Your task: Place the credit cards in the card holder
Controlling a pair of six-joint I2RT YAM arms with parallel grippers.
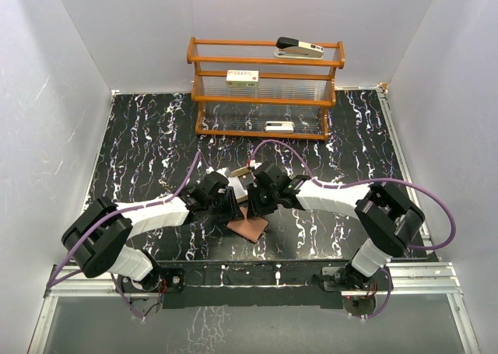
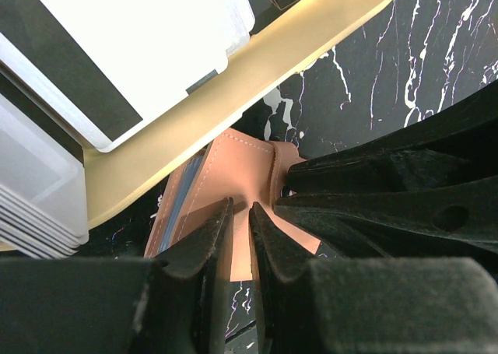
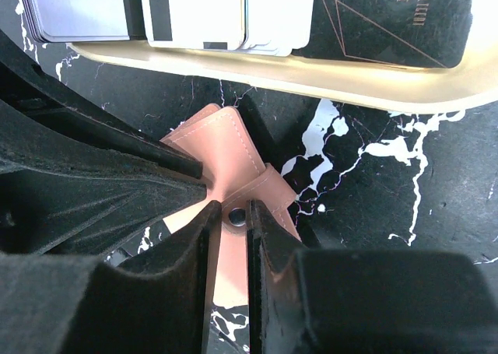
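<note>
The pinkish-tan card holder [image 1: 247,228] lies on the dark marbled table between both grippers. Its strap [image 3: 264,189] with a dark round snap [image 3: 236,216] shows in the right wrist view; in the left wrist view its side shows a bluish-grey layer [image 2: 185,192]. My left gripper is closed at the holder, a narrow strip of it between the fingertips. My right gripper stands slightly open around the snap end of the strap. White cards [image 2: 148,35] and a black card [image 3: 393,19] lie in a cream tray [image 2: 264,62] beside the holder.
The tray rim runs close past both grippers. At the back stands a wooden rack [image 1: 264,101] with a stapler [image 1: 299,48], a small box [image 1: 242,78] and another white-and-dark item [image 1: 279,126]. Table space is clear at far left and far right.
</note>
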